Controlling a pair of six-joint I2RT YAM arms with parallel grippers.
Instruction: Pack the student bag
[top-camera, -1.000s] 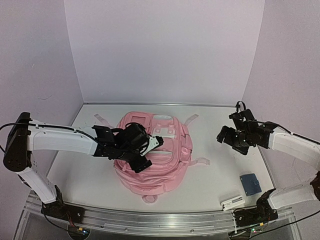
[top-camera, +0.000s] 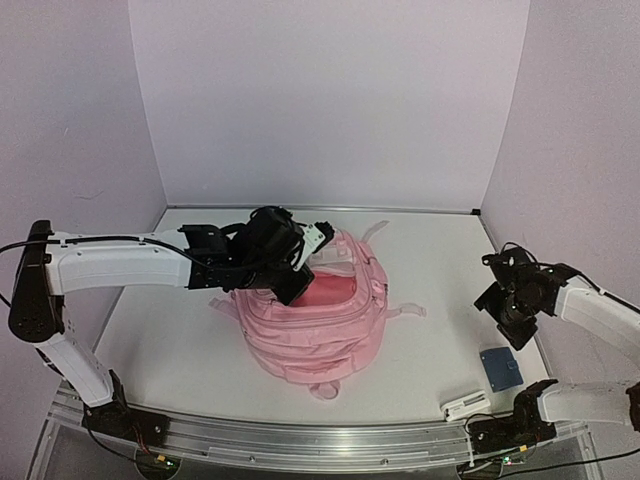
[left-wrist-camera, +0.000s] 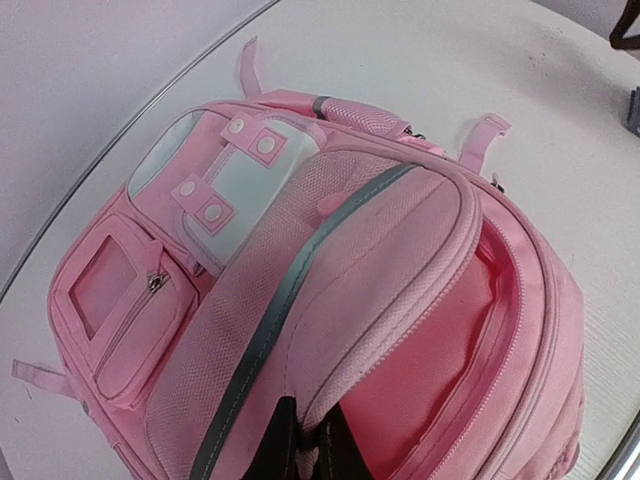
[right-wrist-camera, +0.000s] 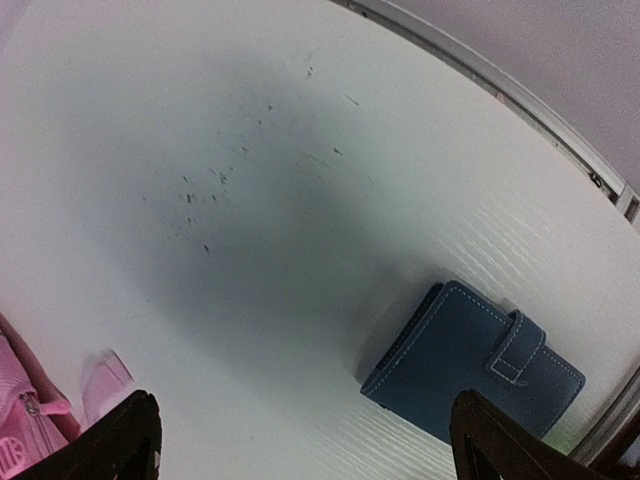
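Observation:
The pink backpack (top-camera: 325, 335) lies in the middle of the table, its main pocket gaping with the deep pink lining (left-wrist-camera: 425, 370) exposed. My left gripper is shut on the edge of the bag's front flap (left-wrist-camera: 350, 270) and holds it raised. A navy wallet-like case (right-wrist-camera: 470, 355) with a strap lies flat on the table at the right. Above the table, slightly behind that case, my right gripper stands open with nothing between its fingers.
A small white object (top-camera: 465, 404) lies at the front edge, left of the navy case. Bare table (top-camera: 440, 270) separates the bag from the right arm. Walls close off the back and both sides.
My left gripper has risen and moved back and right, lifting the flap so the pocket shows open. The right gripper has moved right and forward, toward the navy case.

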